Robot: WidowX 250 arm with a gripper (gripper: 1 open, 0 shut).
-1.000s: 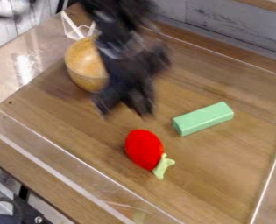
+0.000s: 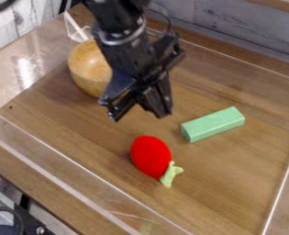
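My gripper (image 2: 139,105) hangs over the middle-left of the wooden table, in front of a tan bowl (image 2: 88,64) that it partly hides. It looks shut, with nothing visible between its fingers. Below and in front of it lies a red vegetable-like toy (image 2: 151,154) with a pale green tip. To the right rests a light green block (image 2: 213,123).
The table (image 2: 238,184) has free room at the front right, the back right and the left front. A grey wall (image 2: 238,27) bounds the back, and clear raised edges run along the front left and right.
The gripper has shifted slightly right since about a second ago. The red toy and green block have not moved.
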